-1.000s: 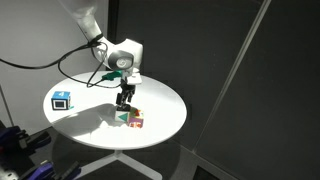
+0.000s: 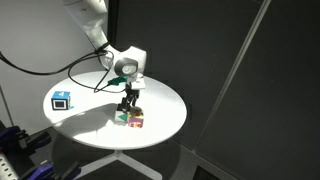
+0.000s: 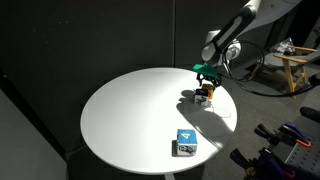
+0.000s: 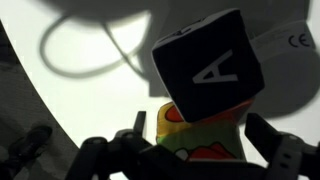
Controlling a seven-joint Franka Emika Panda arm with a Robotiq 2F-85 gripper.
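Observation:
My gripper is open, its dark fingers standing apart over a multicoloured block [image 4: 205, 138] with red, yellow and green on its face. Beside that block, and partly overlapping it in the wrist view, is a block with a black face and a white letter A [image 4: 208, 65]. From the first exterior view, the gripper [image 2: 128, 103] hangs just above a small cluster: a pale block with a green triangle [image 2: 121, 117] and an orange-pink block [image 2: 136, 122]. Whether the fingertips touch any block cannot be told.
A blue-edged block [image 2: 61, 100] stands alone on the round white table [image 2: 85, 125], well away from the cluster. In the second exterior view the same blue block [image 3: 186, 142] sits near the table's front edge. Much of the tabletop [image 3: 135, 110] is bare.
The arm and gripper have shifted slightly to the right in the first exterior view, staying over the cluster. The blocks appear to be where they were.

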